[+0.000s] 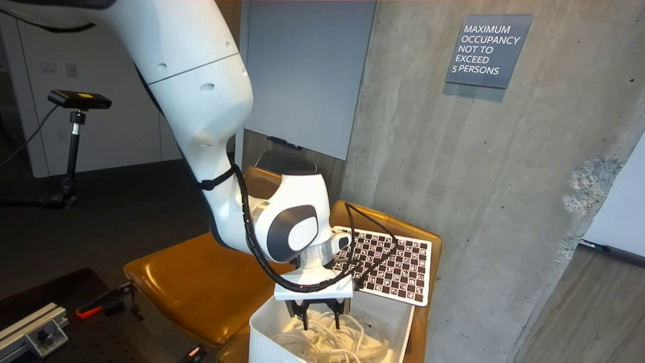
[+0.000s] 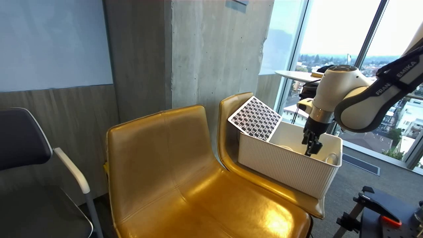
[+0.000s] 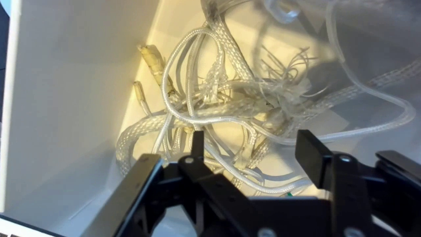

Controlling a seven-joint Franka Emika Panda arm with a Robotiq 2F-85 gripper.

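Inside a white ribbed bin [image 1: 261, 339], my gripper [image 1: 321, 327] points down with its fingers apart. In the wrist view the two black fingertips [image 3: 309, 154] stand wide of each other, and the gripper is open. White cords and braided ropes [image 3: 223, 118] lie tangled on the bin floor below and ahead of the fingers. Some strands cross the gap in this view; whether any touches a finger I cannot tell. Exterior view 2 shows the gripper [image 2: 311, 152] beyond the bin's near wall [image 2: 283, 162], which hides most of the ropes.
A checkered board [image 1: 393, 263] leans across the bin's back end, close to my wrist. The bin rests on a tan chair [image 2: 228, 131], beside another tan chair [image 2: 166, 158]. Concrete wall [image 1: 484, 181] rises behind.
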